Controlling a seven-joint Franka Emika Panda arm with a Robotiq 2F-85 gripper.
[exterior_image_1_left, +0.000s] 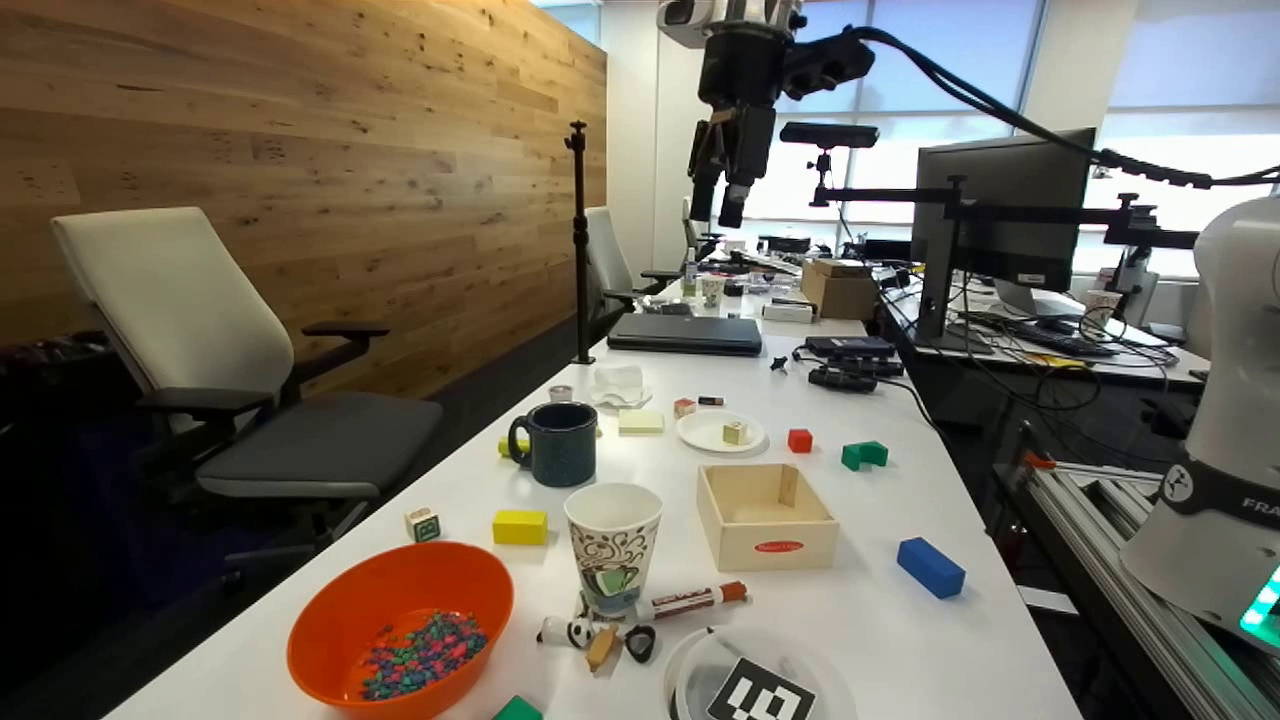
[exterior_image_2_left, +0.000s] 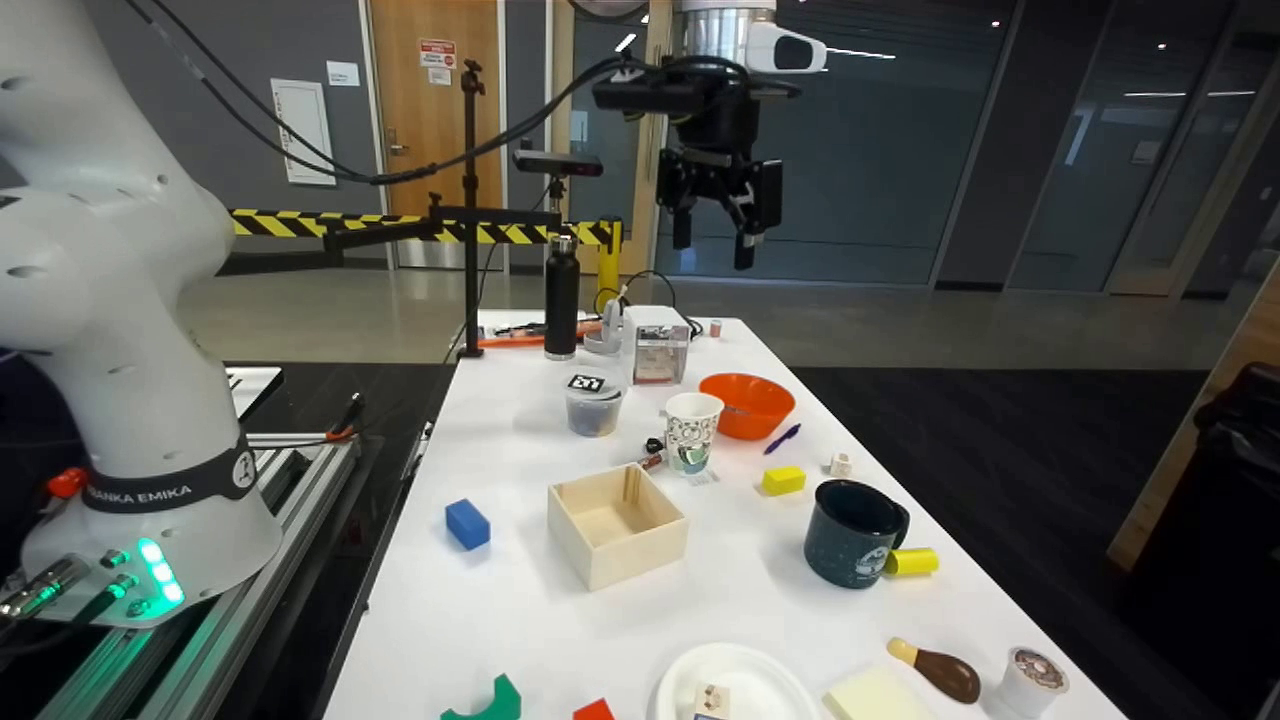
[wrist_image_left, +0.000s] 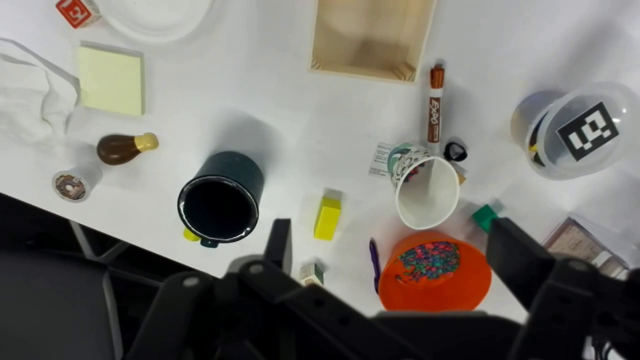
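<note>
High above the table, clear of every object, my gripper (exterior_image_1_left: 717, 221) hangs open with an empty gap between its fingers. Seen from the wrist, the dark mug (wrist_image_left: 231, 171), a yellow block (wrist_image_left: 327, 218) and a patterned paper cup (wrist_image_left: 427, 191) lie below. The orange bowl (wrist_image_left: 390, 282) holds small coloured pieces, and some pieces show inside the paper cup too. An empty wooden box (exterior_image_1_left: 768, 516) stands mid-table. A blue block (exterior_image_1_left: 931, 566) lies to its right in the first exterior view.
A marker (wrist_image_left: 435, 108) lies beside the cup. The lidded plastic container (wrist_image_left: 576, 132) is close by. A white plate (exterior_image_1_left: 720, 446) carries a small block. Farther back are a laptop (exterior_image_1_left: 684, 335) and a tall black stand (exterior_image_1_left: 581, 240). Scattered objects surround the wooden box.
</note>
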